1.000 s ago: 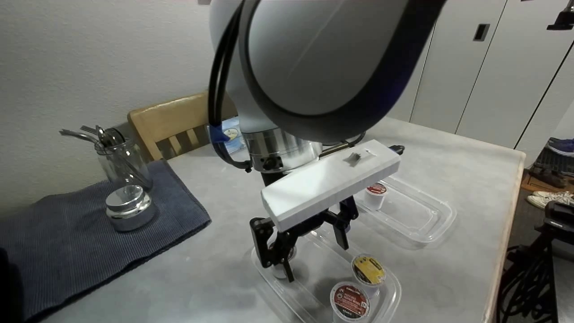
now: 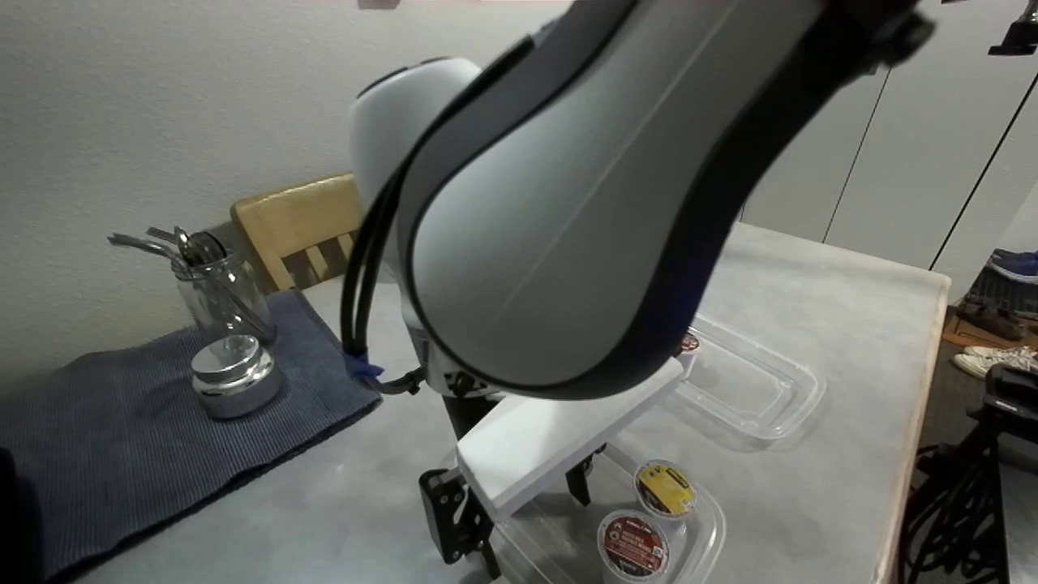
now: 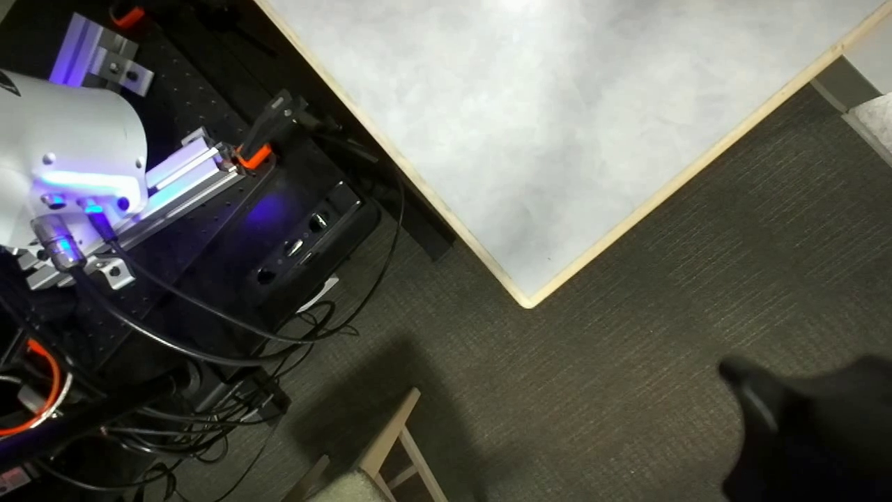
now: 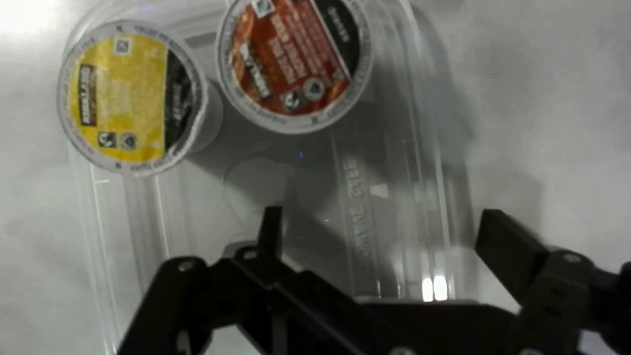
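My gripper (image 2: 537, 526) hangs low over a clear plastic tray (image 2: 718, 530), its fingers spread wide with nothing between them. In the wrist view the left finger (image 4: 270, 230) is over the tray's floor and the right finger (image 4: 509, 248) lies beyond the tray's side wall. A yellow-lidded pod (image 4: 121, 97) and a red-lidded pod (image 4: 290, 56) sit side by side at the tray's end, apart from both fingers. At the back, another clear tray (image 2: 803, 399) holds a red-lidded pod (image 2: 688, 342), largely hidden by the arm.
On the left, a blue mat (image 2: 126, 428) bears a silver-lidded jar (image 2: 233, 375) and a glass jar of cutlery (image 2: 219, 292). A wooden chair (image 2: 302, 219) stands against the far table side. Bare table (image 2: 847, 487) lies right of the trays. Exterior view 2 shows an empty table corner (image 3: 535, 167), the robot's base with cables, the carpeted floor and part of a chair.
My gripper has come down and slightly left in exterior view 1, staying open. The blue box seen earlier behind is now hidden by the arm.
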